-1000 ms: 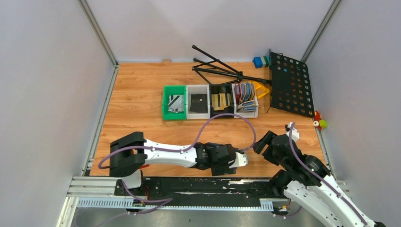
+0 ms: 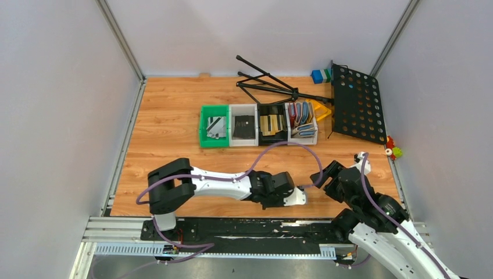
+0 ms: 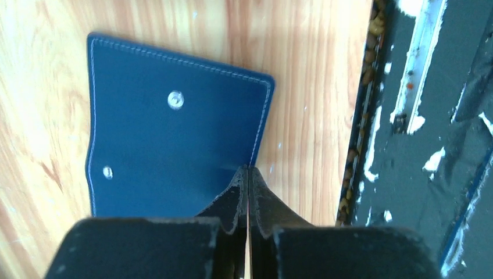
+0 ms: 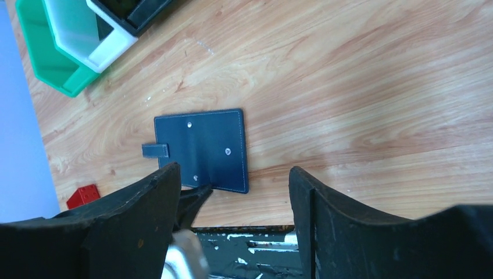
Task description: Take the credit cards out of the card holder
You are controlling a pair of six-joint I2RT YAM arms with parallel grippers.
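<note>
A dark blue card holder with snaps lies flat on the wood; the right wrist view [image 4: 206, 151] also shows its strap. It is mostly hidden under my left arm in the top view. My left gripper is shut, fingertips at the holder's edge, nothing visible gripped between them. My right gripper stands open, apart from the holder, with nothing between its fingers. No cards are visible in the holder.
A row of bins [image 2: 215, 139] with cards and other items stands behind the arms. A black folded stand [image 2: 357, 102] lies back right. A red object [image 4: 84, 195] is near the holder. Bare wood surrounds the bins' front and left.
My left arm shifted slightly right over the last second. Its gripper closed at the edge of the card holder but didn't get hold of it. The right arm moved only slightly.
</note>
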